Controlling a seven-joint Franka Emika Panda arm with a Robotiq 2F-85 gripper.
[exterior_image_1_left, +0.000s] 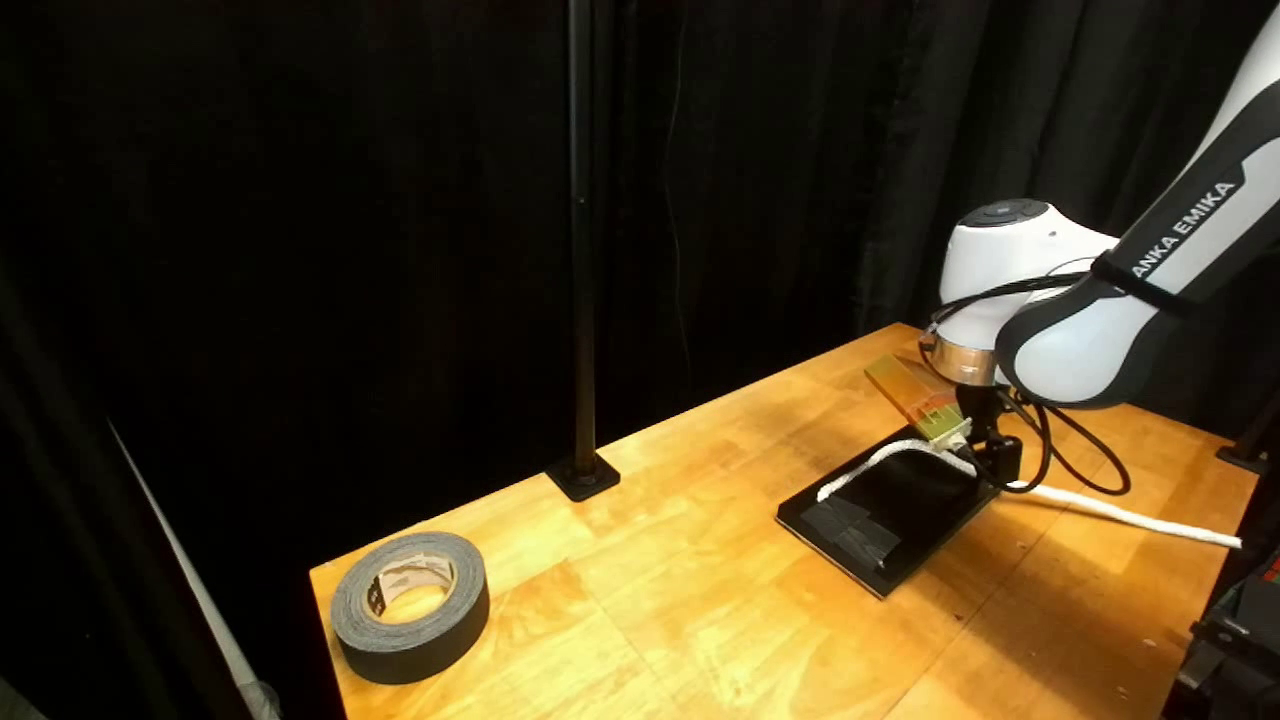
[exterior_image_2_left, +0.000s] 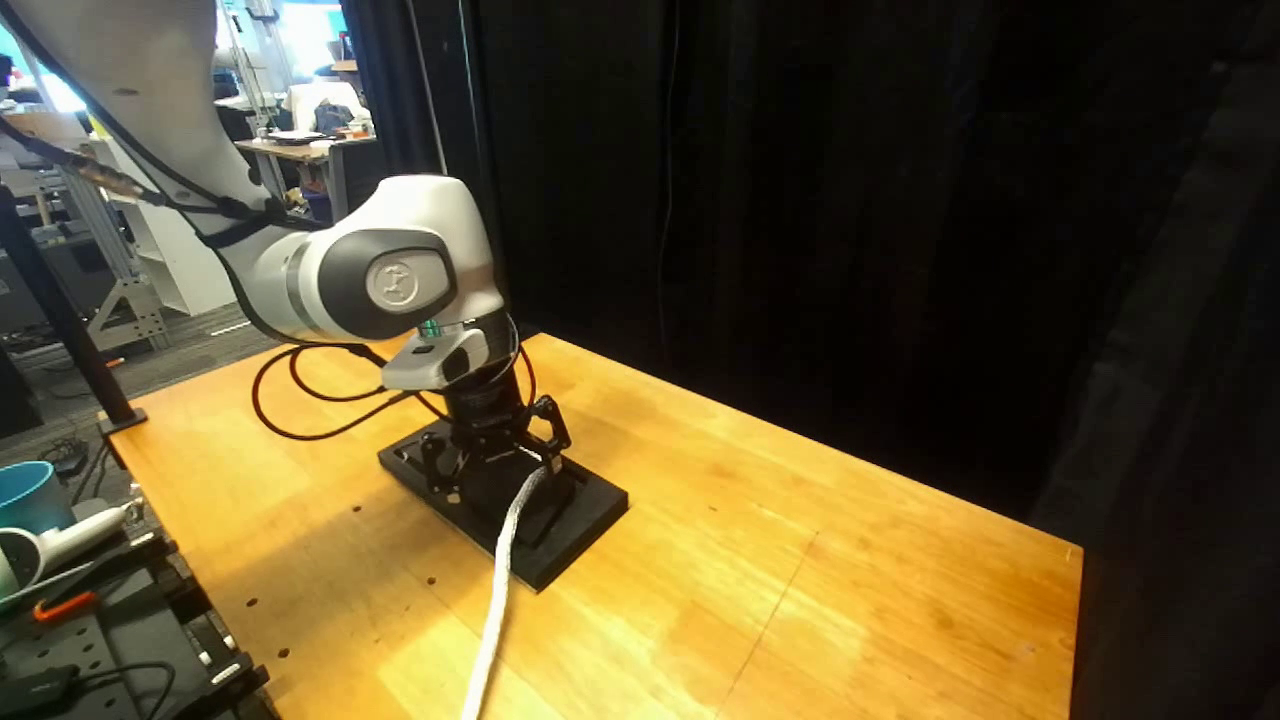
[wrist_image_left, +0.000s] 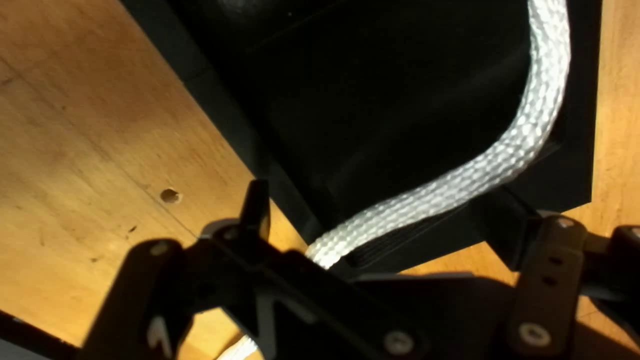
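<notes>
A white braided rope (wrist_image_left: 456, 186) curves over a black board (wrist_image_left: 384, 114) and runs off its edge. In exterior view 1 the rope (exterior_image_1_left: 1122, 516) trails across the table to the right of the board (exterior_image_1_left: 918, 516). Low over this board (exterior_image_2_left: 588, 528), my gripper (exterior_image_2_left: 504, 478) points down with its fingers apart on either side of the rope (exterior_image_2_left: 498, 600). The wrist view shows my gripper open, with the rope passing through the wide gap, not pinched. Whether the fingertips touch the board, I cannot tell.
A roll of grey tape (exterior_image_1_left: 462, 618) lies at the table's far left corner in exterior view 1. Behind it a black post (exterior_image_1_left: 584, 360) stands at the table edge. The wooden table (exterior_image_1_left: 672, 576) between tape and board is clear. Black cables (exterior_image_1_left: 1086, 480) loop beside the wrist.
</notes>
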